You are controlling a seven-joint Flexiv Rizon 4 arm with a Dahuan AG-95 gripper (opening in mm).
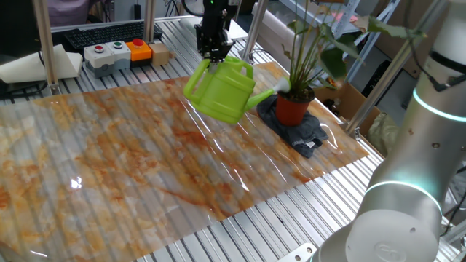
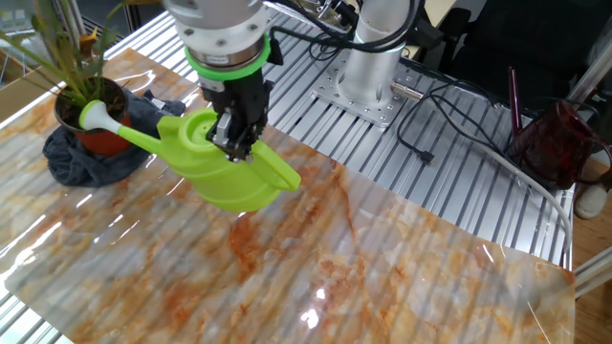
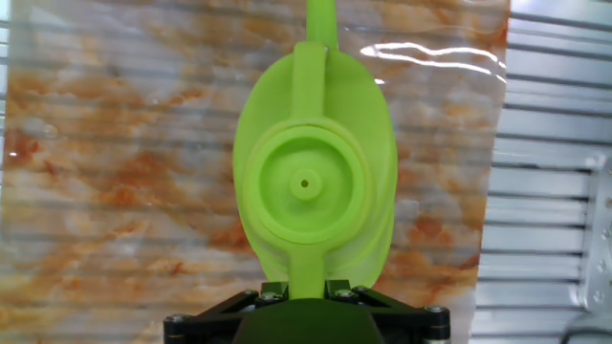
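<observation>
My gripper point(image 2: 234, 143) is shut on the top handle of a light green watering can point(image 2: 225, 182), which hangs above the marbled sheet. In the wrist view the can's handle point(image 3: 307, 272) runs up between the two fingers, with the round lid point(image 3: 306, 182) beyond it. Slightly tilted, the can point(image 1: 222, 93) points its spout toward the potted plant. The pale spout head point(image 1: 282, 85) appears at the rim of the brown pot point(image 1: 293, 109); whether they touch, I cannot tell. Long leafy stems point(image 1: 309, 54) rise from the pot, which stands on a dark grey cloth point(image 1: 302, 136).
The marbled sheet point(image 1: 109, 175) is mostly clear. Button boxes point(image 1: 109, 58) and a keyboard point(image 1: 102, 33) sit along one side. A dark red watering can point(image 2: 559, 143) stands at the other end, near loose cables point(image 2: 449, 105).
</observation>
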